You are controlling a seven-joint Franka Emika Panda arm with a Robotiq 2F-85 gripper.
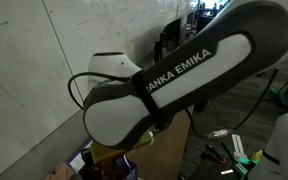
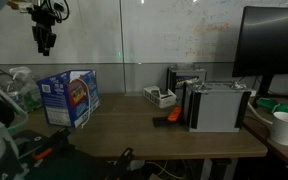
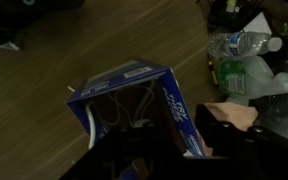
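Observation:
High at the left of exterior view 2 hangs my gripper (image 2: 46, 46), above and to the left of a blue box (image 2: 56, 92). How far its fingers stand apart is too small and dark to tell, and nothing shows held. From above, the wrist view has the open box (image 3: 180, 106), with a pale cable (image 3: 144, 100) looped inside it. The same pale cable (image 2: 85, 92) bends over the box's side. Dark finger shapes blur into shadow low in the wrist view. In exterior view 1 the arm (image 1: 119, 115) covers most of the box.
Right of the box, the table (image 2: 124, 118) has bare room. Beyond stand a white basket (image 2: 159, 97), an orange-and-black tool (image 2: 172, 117), a grey case (image 2: 216, 108) and a white cup (image 2: 285, 128). A plastic bottle (image 3: 244, 45) lies beside the box in the wrist view.

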